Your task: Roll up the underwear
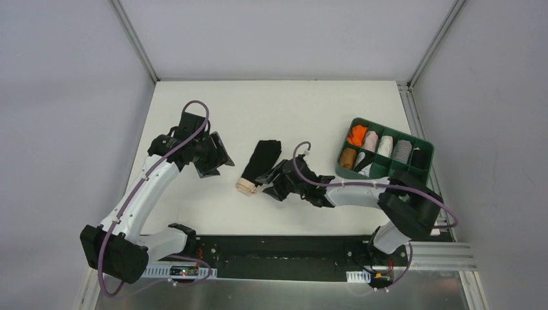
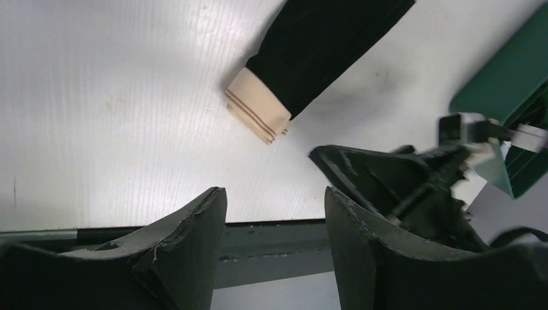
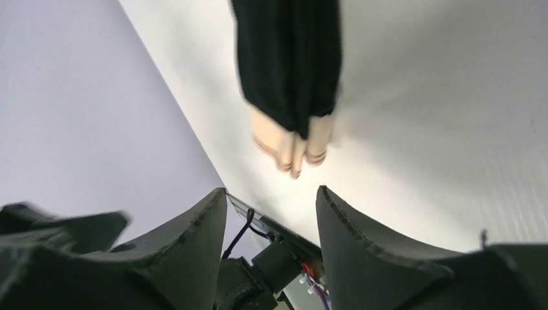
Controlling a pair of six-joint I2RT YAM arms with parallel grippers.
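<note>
The black underwear (image 1: 263, 158) lies on the white table as a narrow folded strip, slanting from upper right to lower left. Its beige waistband (image 1: 246, 186) forms the near end, and loose fold layers show there in the right wrist view on the waistband (image 3: 281, 143). To the left, apart from the cloth, my left gripper (image 1: 231, 169) stands open and empty. My right gripper (image 1: 261, 185) is open as well, close beside the waistband's right corner; nothing is between its fingers in the right wrist view.
A green divided box (image 1: 386, 126) holding several rolled pieces stands at the right of the table. The far part of the table (image 1: 271, 106) is clear. A dark rail (image 1: 284, 255) runs below the near edge.
</note>
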